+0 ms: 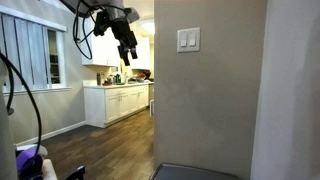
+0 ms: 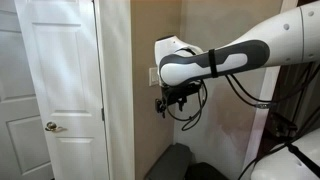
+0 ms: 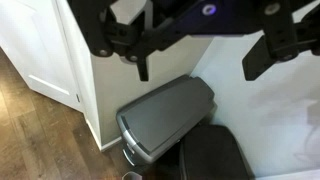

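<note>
My gripper stands open in the wrist view, its dark fingers (image 3: 142, 66) wide apart with nothing between them. Below it a grey lidded bin (image 3: 170, 112) rests on the floor against the wall. High in the air, the gripper (image 1: 130, 59) appears at the upper left in exterior view 1, to the left of a white light switch (image 1: 188, 40) in the picture. In exterior view 2 the gripper (image 2: 171, 105) hangs in front of the wall, and the switch plate (image 2: 153, 76) is partly hidden behind the arm.
Beside the bin sits a dark black object (image 3: 215, 152). A white door (image 2: 70, 90) stands left of the wall corner. Kitchen cabinets (image 1: 118, 103) line the far room. Bare wooden floor (image 3: 40, 135) lies left of the bin; loose cables (image 2: 190, 118) hang by the arm.
</note>
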